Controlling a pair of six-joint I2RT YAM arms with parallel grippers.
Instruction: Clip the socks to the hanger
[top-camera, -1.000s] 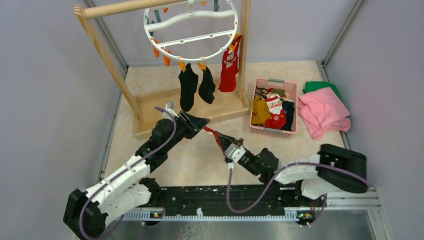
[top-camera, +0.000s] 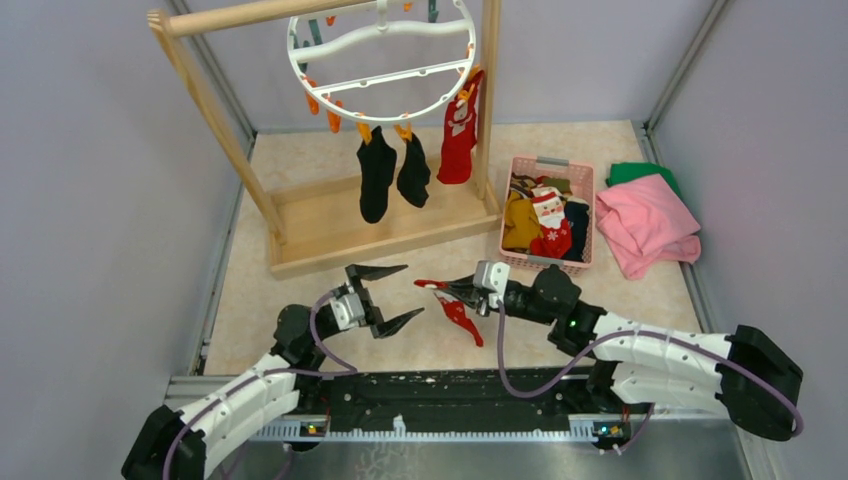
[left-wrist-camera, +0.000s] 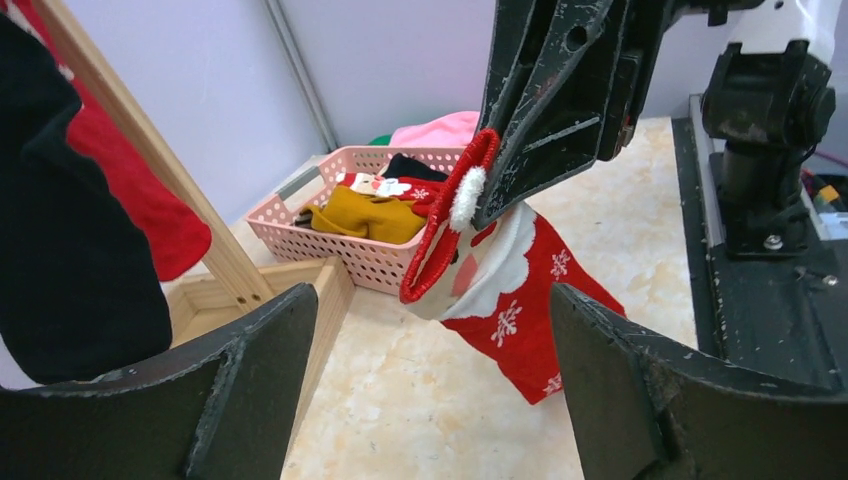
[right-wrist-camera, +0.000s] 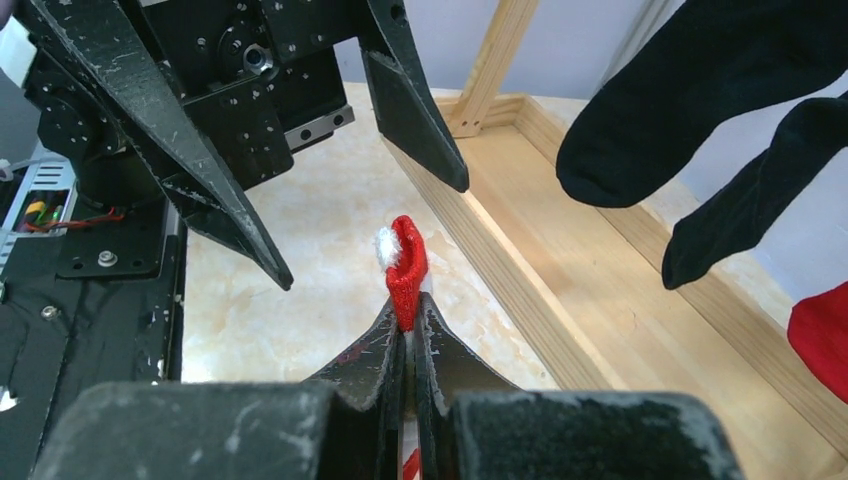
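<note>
A red sock with a Santa print (left-wrist-camera: 505, 310) hangs from my right gripper, which is shut on it close to the cuff. The red cuff (right-wrist-camera: 408, 262) with its white tuft sticks out past the fingertips. My left gripper (top-camera: 415, 289) is wide open, facing the sock with empty space between its fingers. Above the wooden stand, the round white hanger (top-camera: 300, 68) carries two black socks (top-camera: 376, 180) and a red sock (top-camera: 458, 140) on orange clips (top-camera: 364, 132). Other orange clips (top-camera: 333, 118) at its left front hang empty.
A pink basket (top-camera: 508, 215) of mixed socks stands right of the wooden stand (top-camera: 375, 250). Beside it lie pink cloth (top-camera: 648, 220) and green cloth (top-camera: 640, 170). The table between stand and arms is bare apart from the grippers and sock.
A second ago my left gripper was up against the sock's cuff; it has since drawn back toward the front and opened. My right gripper has shifted right with the sock and turned.
</note>
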